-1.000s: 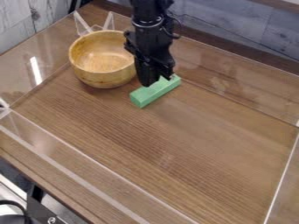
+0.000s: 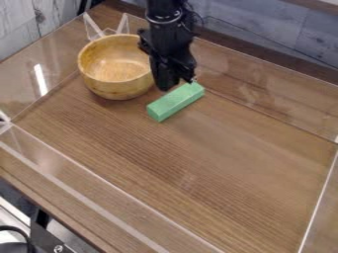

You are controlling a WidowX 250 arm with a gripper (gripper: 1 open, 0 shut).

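My black gripper (image 2: 165, 77) points down from the top centre, just right of a tan bowl (image 2: 111, 71) and above the upper left of a green block (image 2: 176, 102) lying on the wooden table. The gripper looks shut, with nothing visible between its fingers, though its tips are small and dark.
The table (image 2: 199, 178) is clear across the front and right. Its left edge runs down beside the bowl, with a white object (image 2: 99, 30) behind the bowl and dark cables (image 2: 16, 237) at the lower left.
My gripper has risen slightly and shifted a little toward the bowl, uncovering more of the green block. The bowl and block look unmoved.
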